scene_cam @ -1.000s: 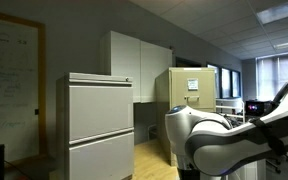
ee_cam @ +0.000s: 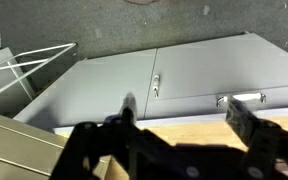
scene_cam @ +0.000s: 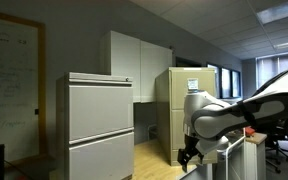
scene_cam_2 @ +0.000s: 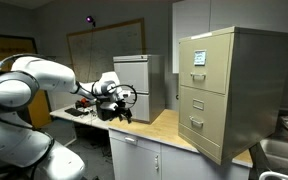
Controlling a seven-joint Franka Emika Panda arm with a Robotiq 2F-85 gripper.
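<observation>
My gripper is open, its dark fingers (ee_cam: pixel 127 108) spread apart with nothing between them. In exterior view 2 the gripper (scene_cam_2: pixel 121 108) hangs by the front edge of the wooden countertop (scene_cam_2: pixel 159 127). From the wrist, I look down on a grey base cabinet (ee_cam: pixel 109 85), with a small upright handle (ee_cam: pixel 156 85) on its door and a wider silver handle (ee_cam: pixel 241 97) on a drawer front. No contact with either handle shows. Exterior view 1 has the gripper (scene_cam: pixel 191 157) low, in front of the counter.
On the counter stand a grey two-drawer cabinet (scene_cam: pixel 101 125) and a tan filing cabinet (scene_cam_2: pixel 205 90). White wall cupboards (scene_cam: pixel 139 65) hang above. A thin white wire frame (ee_cam: pixel 29 65) stands beside the base cabinet. Bare floor (ee_cam: pixel 124 28) lies in front.
The arm has risen and shifted right in exterior view 1. The gripper, a second ago largely below the picture's edge, now shows in full.
</observation>
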